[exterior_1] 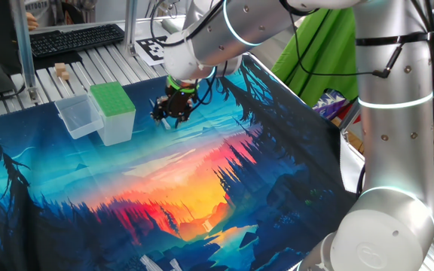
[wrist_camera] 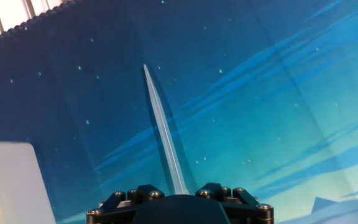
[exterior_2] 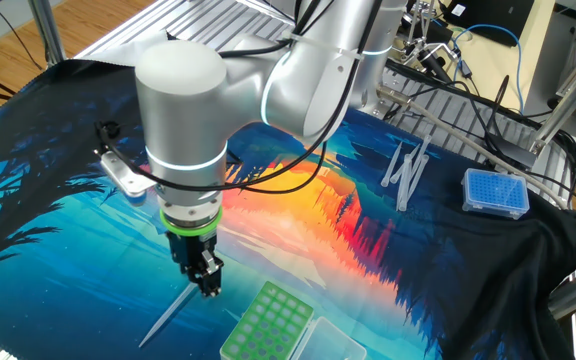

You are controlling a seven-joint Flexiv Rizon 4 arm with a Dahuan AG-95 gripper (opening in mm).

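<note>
A clear, tapered plastic pipette (wrist_camera: 163, 127) lies on the blue part of the printed cloth, its thin tip pointing away from my gripper. In the wrist view its near end runs in between the finger linkages and is hidden by the dark gripper body. My gripper (exterior_2: 208, 288) hangs low over that end of the pipette (exterior_2: 168, 314) in exterior view 2. In exterior view 1 the gripper (exterior_1: 169, 120) is to the right of the green-topped box (exterior_1: 114, 129). The fingertips are too small or hidden to show whether they touch the pipette.
Beside the green-topped rack box (exterior_2: 268, 322) its clear lid (exterior_2: 330, 342) stands open. Several more pipettes (exterior_2: 406, 176) lie across the cloth, near a blue-topped box (exterior_2: 495, 192). A keyboard (exterior_1: 77, 41) sits beyond the cloth. The cloth's sunset-coloured middle is clear.
</note>
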